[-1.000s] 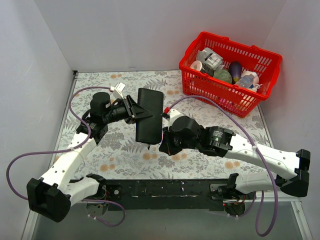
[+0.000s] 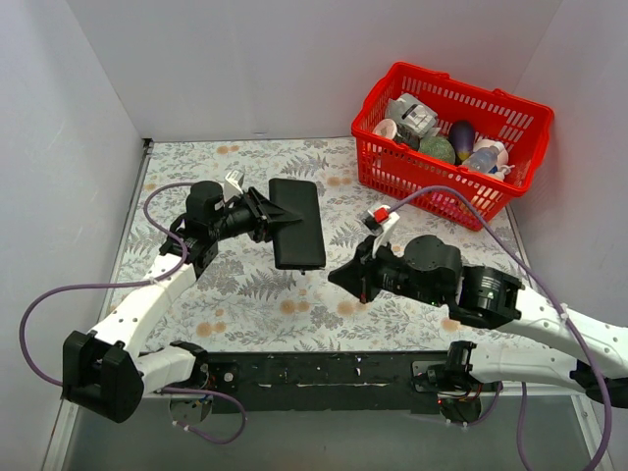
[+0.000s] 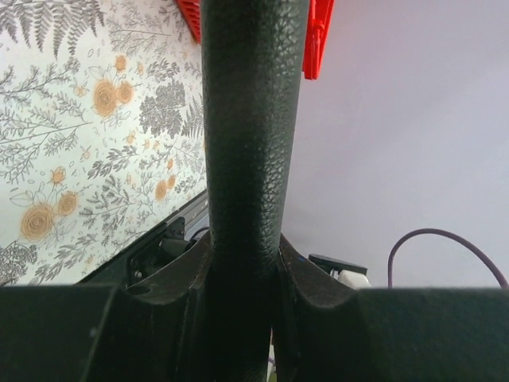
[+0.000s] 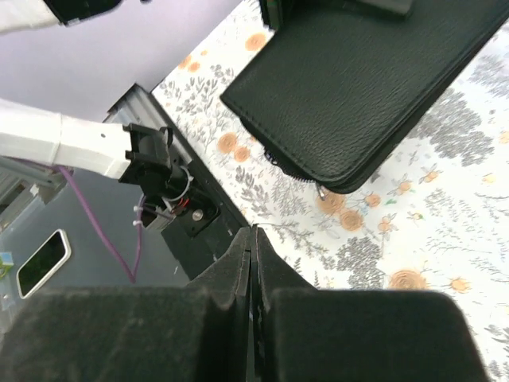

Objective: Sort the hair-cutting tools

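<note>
The black leather case [image 2: 297, 224] hangs above the table, its long side running away from the front edge. My left gripper [image 2: 275, 218] is shut on its left edge; in the left wrist view the case [image 3: 250, 119] rises straight out of the fingers. To the right of the case, and apart from it, is my right gripper [image 2: 334, 279]. Its fingers [image 4: 231, 274] meet with nothing between them. In the right wrist view a zipper [image 4: 288, 165] shows along the near end of the case, and its small metal pull [image 4: 320, 192] dangles clear of those fingers.
A red basket [image 2: 388, 172] holding several items stands at the back right. Floral cloth covers the table [image 2: 226, 314], with bare room around the case. A black rail [image 2: 314, 381] runs along the front edge. Purple cables loop beside both arms.
My right gripper was up against the case's near right corner; it has drawn away to the right, leaving a gap. The left gripper keeps the case, shifted slightly down and toward the back.
</note>
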